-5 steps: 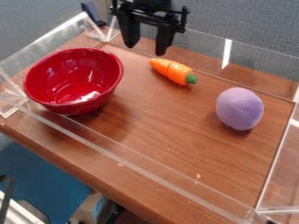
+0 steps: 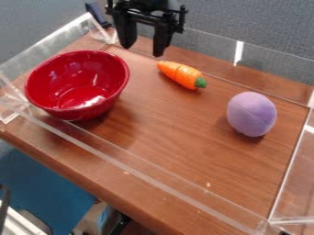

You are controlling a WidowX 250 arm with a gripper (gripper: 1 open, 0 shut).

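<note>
My black gripper (image 2: 143,39) hangs at the top of the view over the back of the table, open, with nothing seen between its fingers. An orange toy carrot (image 2: 179,73) with a green top lies a little below and to the right of it, apart from the fingers. A red bowl (image 2: 76,84) sits on the left side of the table, and a purple ball (image 2: 251,114) rests on the right.
The wooden table (image 2: 166,170) is edged by clear plastic walls. Its middle and front are clear. Beyond the left edge, lower down, are a blue surface and some dark hardware, partly visible.
My gripper has shifted slightly to the left over the last second. The carrot, bowl and ball have not moved.
</note>
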